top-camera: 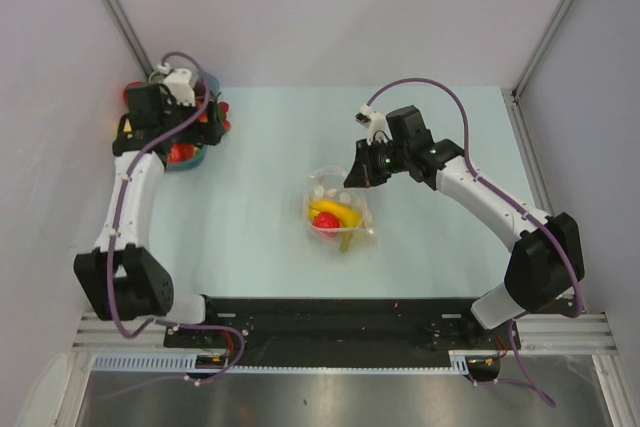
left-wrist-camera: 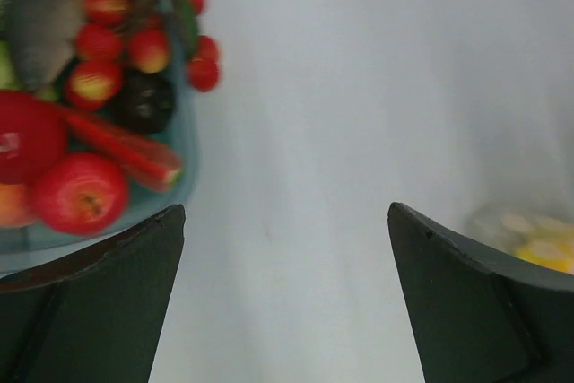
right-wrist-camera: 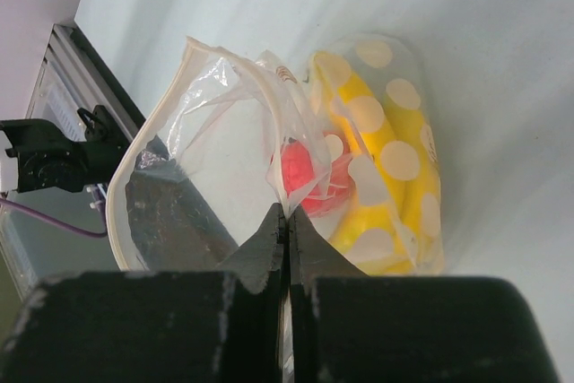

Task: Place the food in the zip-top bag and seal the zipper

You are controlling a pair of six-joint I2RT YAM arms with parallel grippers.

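Observation:
The clear zip bag [top-camera: 355, 207] stands open mid-table with yellow food [top-camera: 335, 210] and a red fruit [top-camera: 326, 222] inside. My right gripper is shut on the bag's edge, holding it up; in the right wrist view the red piece [right-wrist-camera: 296, 168] shows through the plastic. My left gripper is open and empty, just right of the blue bowl [left-wrist-camera: 186, 159] at the back left, which holds tomatoes [left-wrist-camera: 94, 40], red apples [left-wrist-camera: 79, 193], a red pepper [left-wrist-camera: 134, 154] and other produce. The left wrist view is slightly blurred.
The white table [top-camera: 250, 247] is clear between bowl and bag and on the right. Grey rails run along both sides, and the dark front edge lies below.

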